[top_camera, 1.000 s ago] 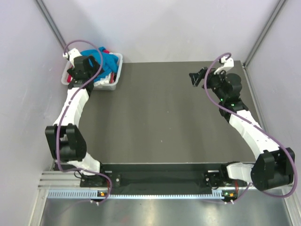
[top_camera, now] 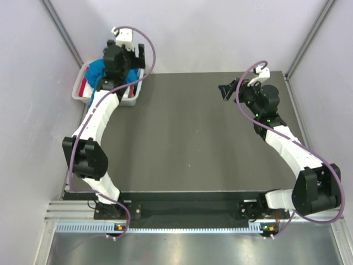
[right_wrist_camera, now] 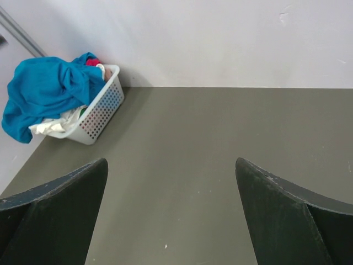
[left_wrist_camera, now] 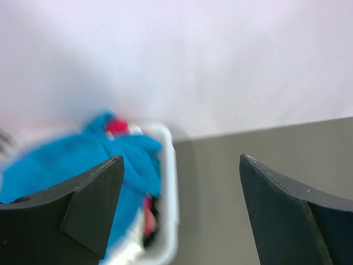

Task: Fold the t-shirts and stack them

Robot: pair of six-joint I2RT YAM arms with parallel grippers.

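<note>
A blue t-shirt (right_wrist_camera: 49, 88) lies bunched on top of the white basket (right_wrist_camera: 99, 113) at the back left, spilling past its rim in the right wrist view. White and red cloth shows under and beside it. My left gripper (top_camera: 126, 49) is over the basket's back part, its arm covering much of the pile from above. In the left wrist view its fingers (left_wrist_camera: 91, 207) are spread wide with nothing between them; the blue cloth (left_wrist_camera: 129, 165) sits behind the left one. Over the right side of the table, my right gripper (top_camera: 229, 91) stands open and empty.
The grey table (top_camera: 176, 132) is bare from the basket across to the right arm. White walls (top_camera: 204, 33) close in the back and both sides. A purple cable (top_camera: 151, 52) loops over each arm.
My left gripper has swung back and to the right above the basket, turning as it went. The right arm shifted slightly left.
</note>
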